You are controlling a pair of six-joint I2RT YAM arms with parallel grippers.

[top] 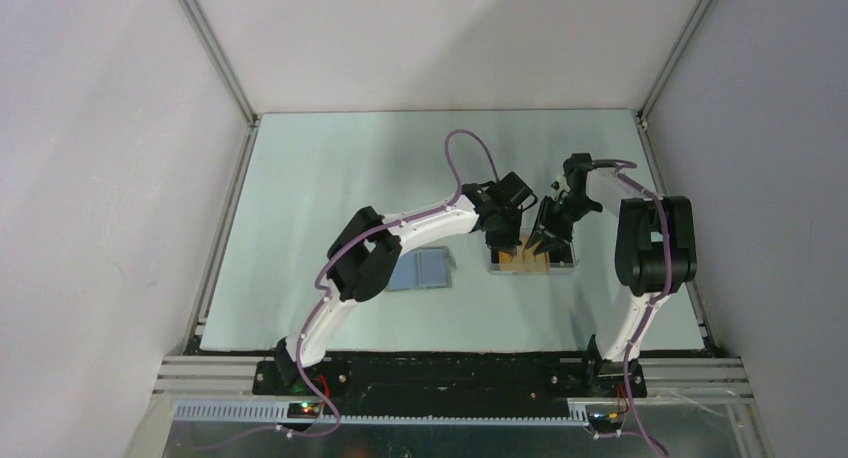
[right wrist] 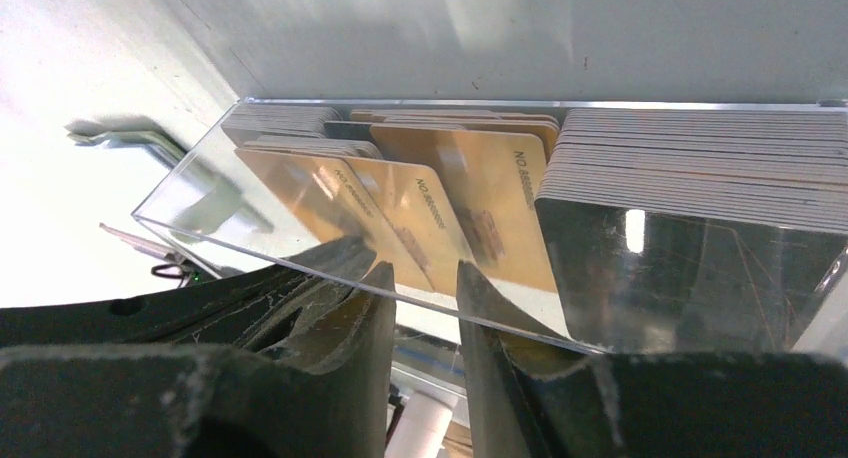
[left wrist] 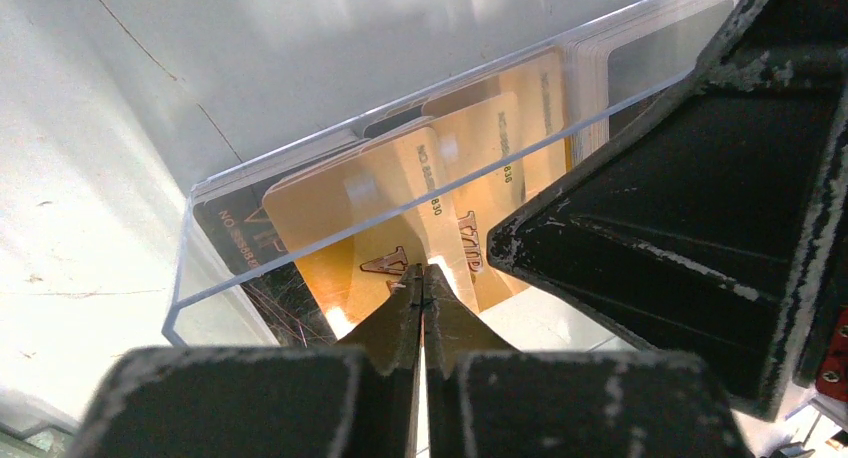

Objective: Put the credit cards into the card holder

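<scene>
Gold and black cards lean in a clear box right of the table's middle. Over its left half, my left gripper is shut, its tips in front of a gold card with nothing visible between them. My right gripper is part open, with a gap between its fingertips by the box's near wall. Gold cards show behind that gap, none clearly gripped. The left gripper's black finger reaches in close beside the right one. From above, the arms partly cover the box.
A blue-grey tray with two sections lies left of the box, partly under the left arm. A thick stack of cards fills the box's right side. The table's left part and front are clear.
</scene>
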